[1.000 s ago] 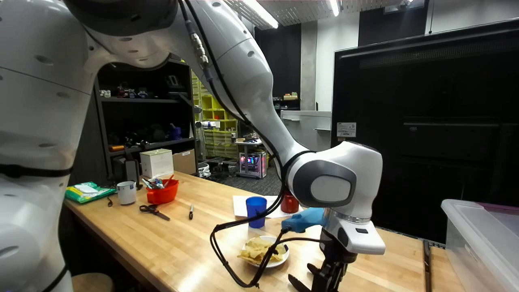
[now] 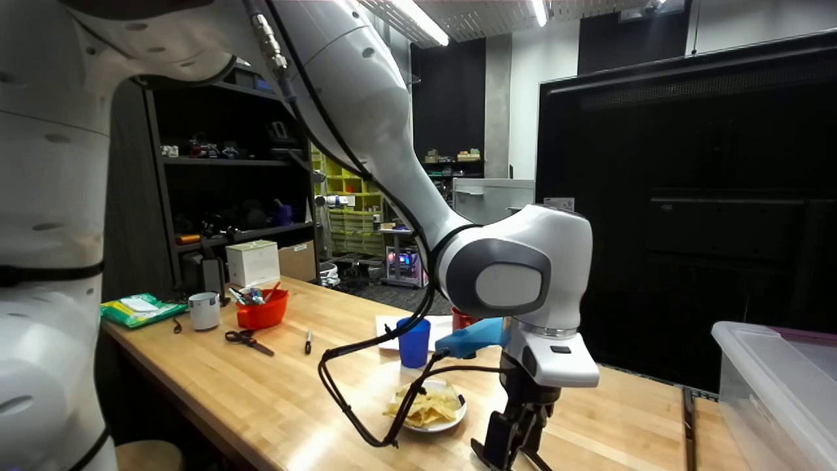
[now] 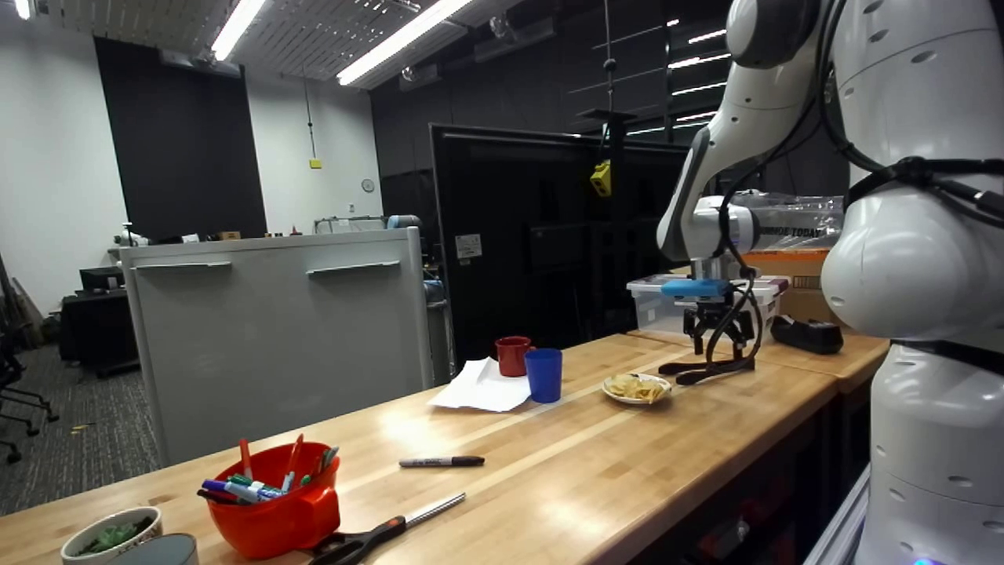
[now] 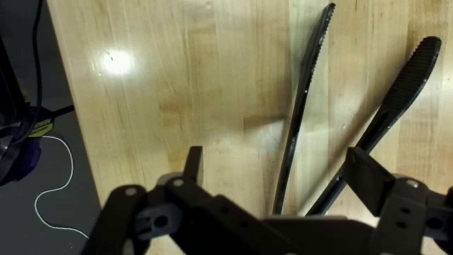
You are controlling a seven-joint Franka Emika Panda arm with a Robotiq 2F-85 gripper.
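Observation:
A pair of black tongs (image 3: 701, 371) lies on the wooden table beneath my gripper (image 3: 718, 350). In the wrist view, one slim tong arm (image 4: 299, 104) runs between my widely spread fingers. The other tong arm (image 4: 403, 91), with a ribbed end, passes behind my right finger (image 4: 367, 178). My gripper is open; the tongs stay on the table, and their joined end is hidden. A white plate of chips (image 2: 427, 408) stands beside the gripper, close to a blue cup (image 2: 414, 343). Behind that cup, a red mug (image 3: 514, 355) rests by white paper (image 3: 481, 386).
A clear plastic bin (image 2: 773, 392) stands beyond the gripper. Toward the table's other end are a red container of pens (image 3: 273, 499), scissors (image 3: 381, 534) and a black marker (image 3: 442, 461). Bare tabletop (image 3: 527, 508) lies between these and the plate.
In exterior view 1, the arm and gripper have shifted left and somewhat upward. The red mug has become mostly covered by the arm. Plate and blue cup have stayed put.

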